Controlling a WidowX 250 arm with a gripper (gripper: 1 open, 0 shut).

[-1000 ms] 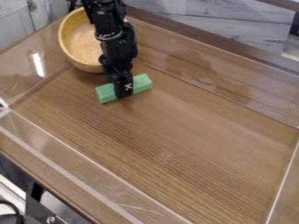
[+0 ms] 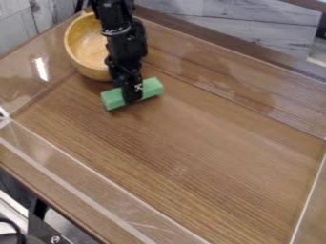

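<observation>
My black gripper [image 2: 130, 83] reaches down from the top left of the camera view, its fingers low on a green block [image 2: 148, 89] that lies at a slant near the left middle of the wooden surface. The gripper is shut on the block. Behind the arm, a round yellow-tan bowl [image 2: 84, 46] sits at the upper left, partly hidden by it.
The wooden surface [image 2: 192, 172] is clear across the middle, right and front. A pale wall runs along the back, and dark cables show at the lower left edge.
The gripper and green block have shifted slightly to the left, toward the bowl, over the last second.
</observation>
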